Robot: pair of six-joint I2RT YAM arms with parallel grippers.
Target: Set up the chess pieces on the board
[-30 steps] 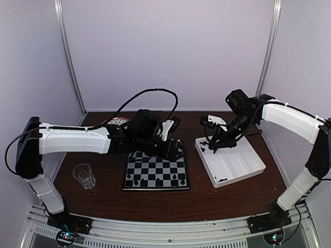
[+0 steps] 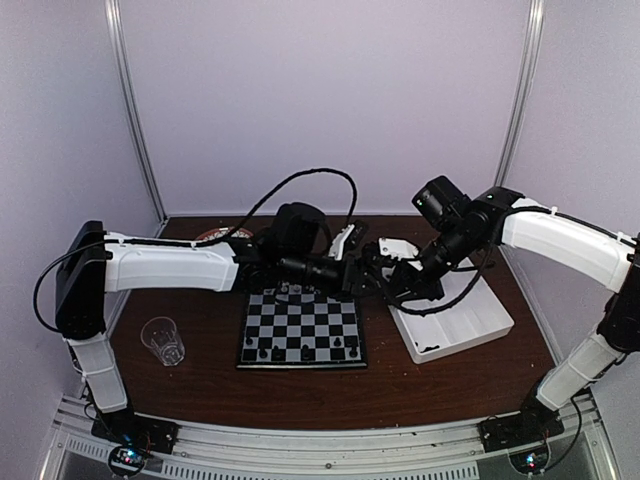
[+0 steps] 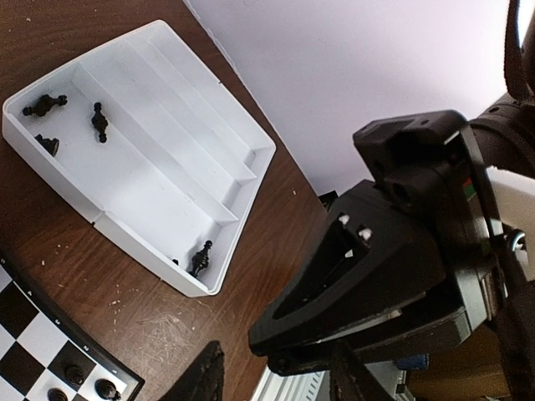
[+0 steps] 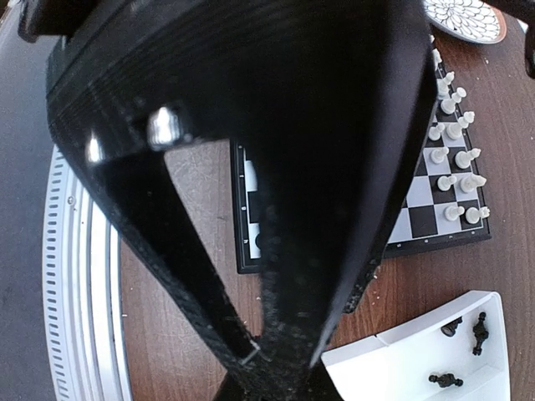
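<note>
My two grippers meet above the gap between the chessboard (image 2: 300,330) and white tray (image 2: 450,330), left gripper (image 2: 350,265) against right gripper (image 2: 385,270). In the left wrist view the right gripper's black body (image 3: 384,251) fills the right side, near my left fingertips at the bottom; whether a piece is between either pair is hidden. In the right wrist view a large black gripper body blocks the middle. White pieces (image 4: 464,158) stand on the board, and a few black pieces stand along its near side. Loose black pieces (image 3: 99,122) lie in the tray.
A glass (image 2: 163,340) stands left of the board. A patterned plate (image 4: 464,18) sits at the back, partly behind the left arm. The front strip of table is clear.
Since about a second ago the left gripper has moved right and up, and the right gripper left, so that they now meet.
</note>
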